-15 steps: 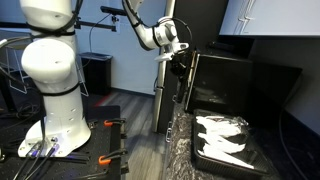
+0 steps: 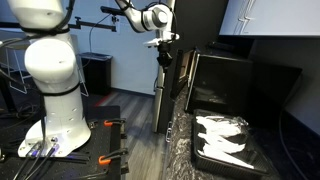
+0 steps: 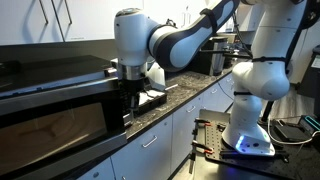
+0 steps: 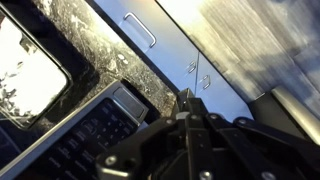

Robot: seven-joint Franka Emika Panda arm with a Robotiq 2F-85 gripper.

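Observation:
My gripper is shut, with nothing showing between its fingers. In the first exterior view, the white wrist of the arm [image 2: 160, 20] is up near the far end of the counter, to the left of a dark microwave [image 2: 222, 85]. The second exterior view has the gripper in front of the right end of the microwave [image 3: 60, 112]; whether they touch I cannot tell. From the wrist view, the microwave's button panel [image 4: 92, 140] lies to the lower left of the fingertips, apart from them in the picture.
A black tray [image 2: 205, 160] holding white cloth-like items [image 2: 222, 140] stands on the speckled counter [image 2: 180, 150]. Grey cabinet fronts with handles [image 4: 140, 30] run below the counter edge. Open floor [image 4: 250, 40] lies beside them.
Between about a second ago and now, the wrist and gripper have shifted left and slightly up in the first exterior view, away from the microwave. Tray and microwave look unmoved.

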